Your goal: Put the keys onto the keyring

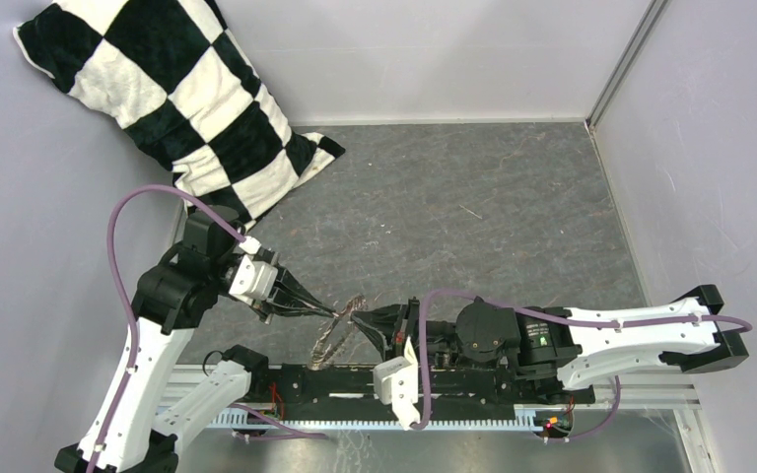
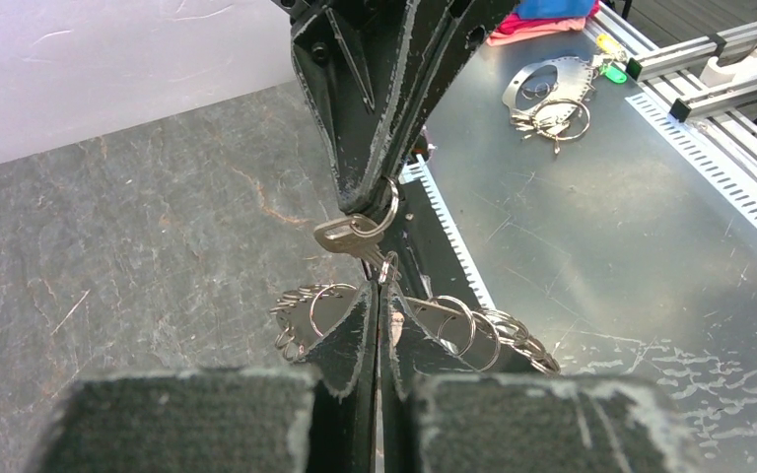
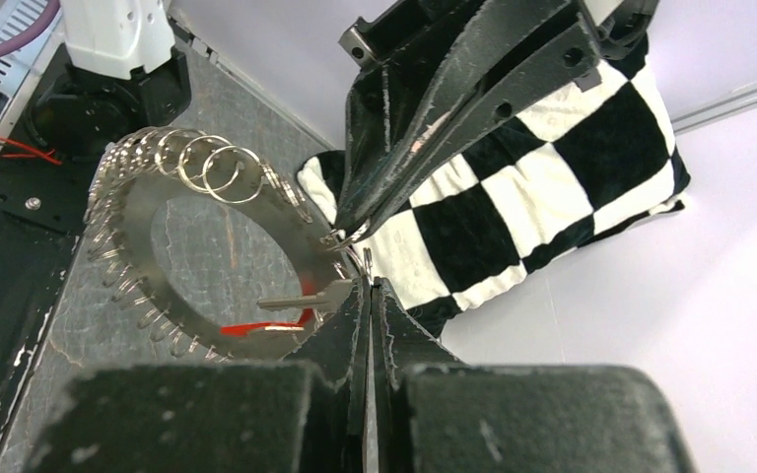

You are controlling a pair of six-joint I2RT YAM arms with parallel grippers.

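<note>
A large flat metal keyring holder (image 3: 175, 296), its edge lined with small split rings, hangs between the grippers. My left gripper is shut on a small thin ring (image 2: 388, 264) beside the holder's edge. Facing it, my right gripper is shut on another thin ring (image 3: 367, 260), seen edge-on. That ring appears to pass through a silver key (image 2: 343, 235), which sits just off the left fingertips. Whether the two small rings are linked cannot be made out. From above, the tips nearly meet over the holder (image 1: 331, 340).
Another metal holder with rings (image 2: 552, 94) lies on the metal bench, close to green and yellow tags (image 2: 611, 64). A checkered black-and-white cushion (image 1: 197, 108) leans at the back left. The grey floor (image 1: 453, 217) beyond the arms is clear.
</note>
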